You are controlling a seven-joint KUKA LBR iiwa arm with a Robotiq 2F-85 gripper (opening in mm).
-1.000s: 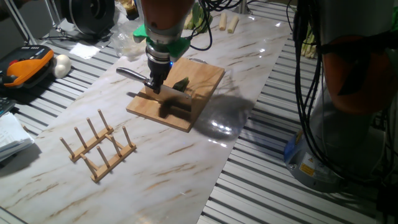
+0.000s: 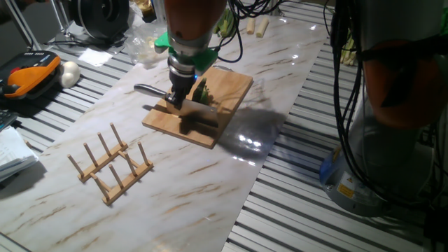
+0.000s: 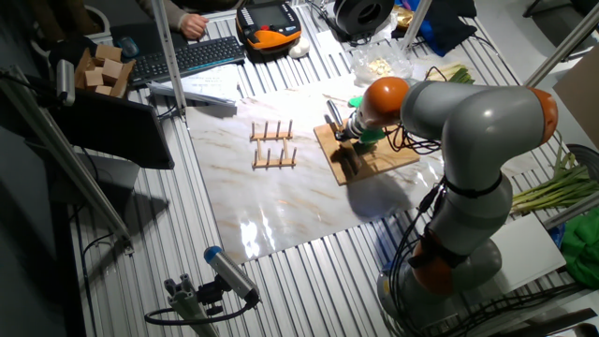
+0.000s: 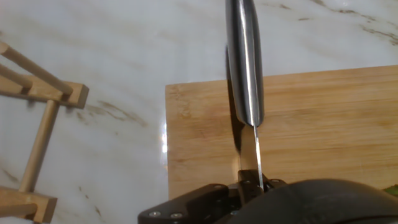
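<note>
My gripper [image 2: 177, 101] is shut on a knife with a broad blade [image 2: 199, 112] and a metal handle. The blade stands on edge above the wooden cutting board [image 2: 234, 87]; I cannot tell whether its lower edge touches the wood. In the wrist view the knife handle [image 4: 246, 68] points away past the board's edge, and the blade runs down between the dark fingers. A green vegetable [image 2: 201, 92] lies on the board just behind the blade, partly hidden by it. Only a sliver of green [image 4: 393, 190] shows in the wrist view.
A wooden peg rack [image 2: 115, 164] stands on the marbled sheet, well apart from the board. Pale stalk pieces [image 2: 262, 28] and a clear plastic bag [image 2: 142, 43] lie at the back. An orange-and-black device [image 2: 31, 75] sits at the left. The sheet in front of the board is clear.
The gripper and knife have come down slightly towards the board and shifted a little to the right. The grip on the knife looks the same; the board and rack have stayed put.
</note>
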